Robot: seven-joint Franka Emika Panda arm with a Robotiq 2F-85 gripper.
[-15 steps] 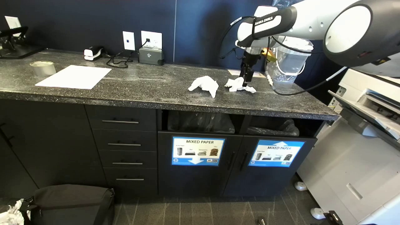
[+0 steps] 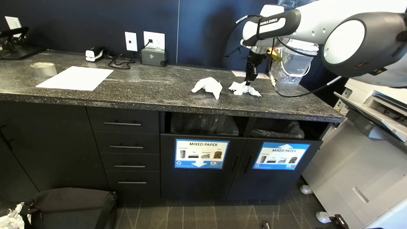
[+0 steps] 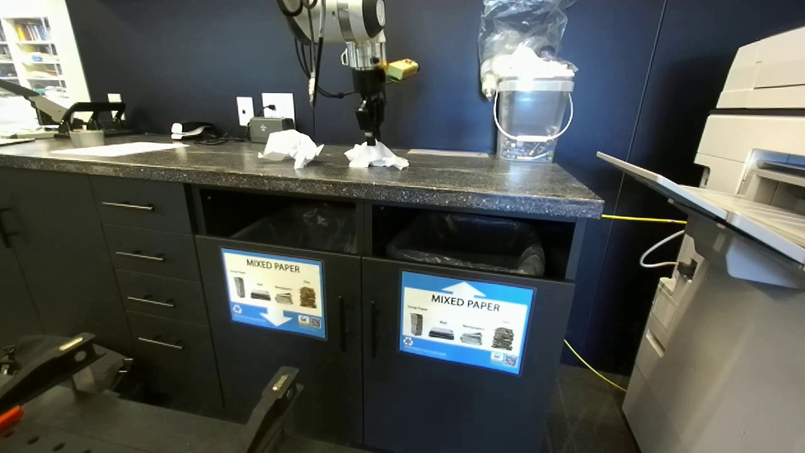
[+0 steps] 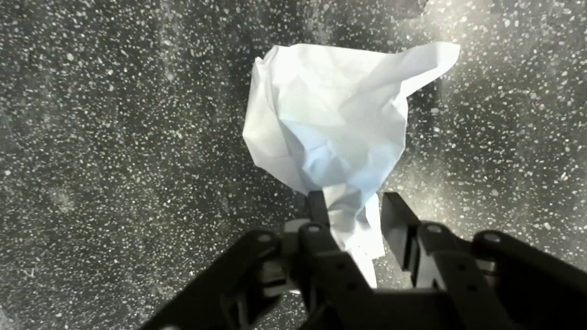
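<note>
On the counter's right part lies a crumpled white paper (image 2: 240,88), with my gripper (image 2: 249,78) straight above it and pointing down. Seen from the wrist, the gripper is partly open around a narrow, folded part of this paper (image 4: 341,104). The left finger (image 4: 318,208) is against or very near the paper's edge, while a gap shows beside the right one. The paper's lower end is partly hidden by the fingers. A second crumpled paper (image 2: 208,86) rests a short way to the left, apart from the gripper.
Behind and right stands a clear bucket (image 3: 534,113) with a handle. Below the counter (image 3: 483,177) are two open bin slots with a lined bin (image 3: 468,241) under the right one. A flat white sheet (image 2: 76,78) and a tape roll (image 2: 43,70) lie far left.
The arm has shifted slightly and the gripper's tips sit a little lower over the right paper. That paper's upper left part looks lower now. The other paper has not moved.
</note>
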